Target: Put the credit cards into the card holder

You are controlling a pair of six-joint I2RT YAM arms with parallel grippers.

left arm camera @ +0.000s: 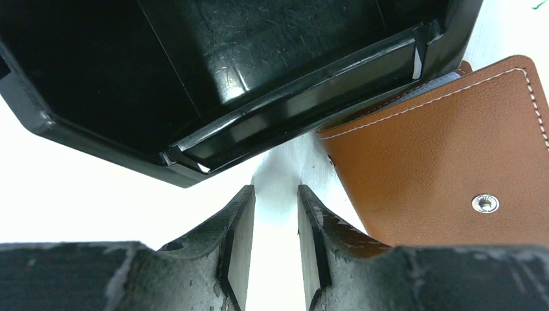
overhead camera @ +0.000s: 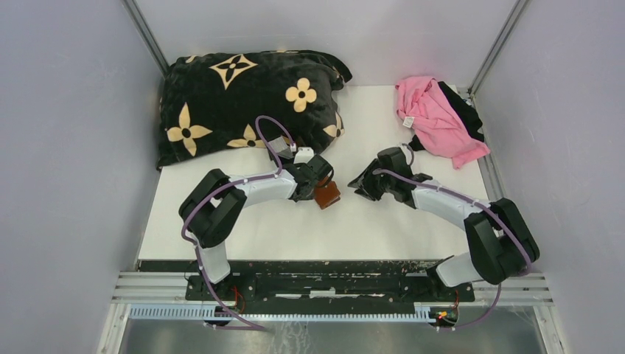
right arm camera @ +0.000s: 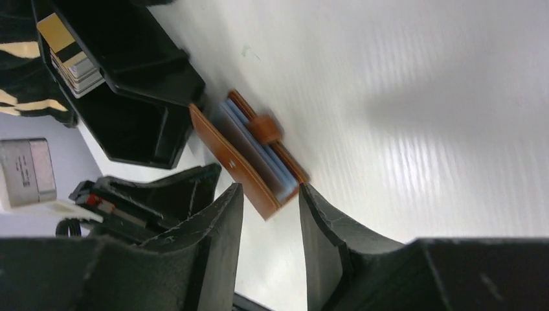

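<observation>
A brown leather card holder (overhead camera: pixel 329 195) lies on the white table (overhead camera: pixel 383 236); in the right wrist view blue-grey cards (right arm camera: pixel 256 149) show inside it. It is against a black tray, which in the right wrist view carries several stacked cards (right arm camera: pixel 68 55). My left gripper stands open beside the holder, nothing between its fingers, below the tray's edge in its view. My right gripper is open and empty, to the right of the holder in the top view (overhead camera: pixel 354 186).
A black patterned cushion (overhead camera: pixel 221 103) covers the back left. Pink and black cloths (overhead camera: pixel 435 118) lie at the back right. The table's front and middle right are clear.
</observation>
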